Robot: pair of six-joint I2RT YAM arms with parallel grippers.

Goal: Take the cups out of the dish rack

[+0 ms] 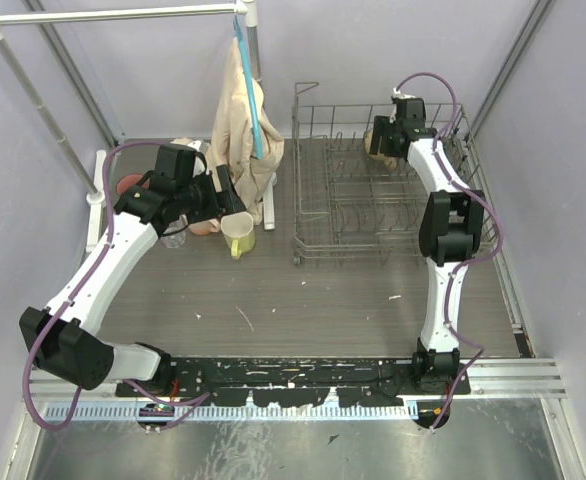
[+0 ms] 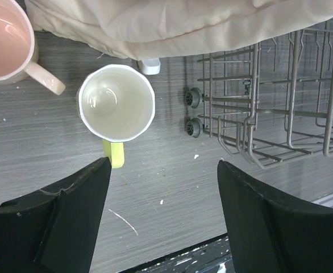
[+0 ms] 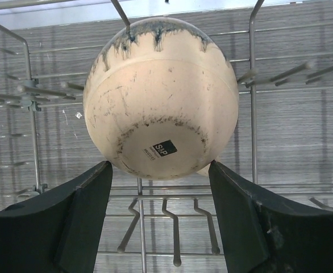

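Note:
In the dish rack (image 1: 313, 215), a cream cup (image 3: 155, 96) with dark marks and a printed base lies tipped among the back tines, its bottom toward my right gripper (image 1: 387, 135). That gripper is open, fingertips close at either side of the cup's base; contact is unclear. My left gripper (image 1: 225, 195) stands open above a yellow-handled white cup (image 2: 115, 102) on the floor left of the rack, nothing between its fingers. A pink cup (image 2: 1, 40) sits beside that cup.
A beige cloth (image 1: 238, 140) hangs from a white rail (image 1: 113, 20) left of the rack. A clear glass (image 1: 173, 237) is partly under my left arm. The front left floor is clear.

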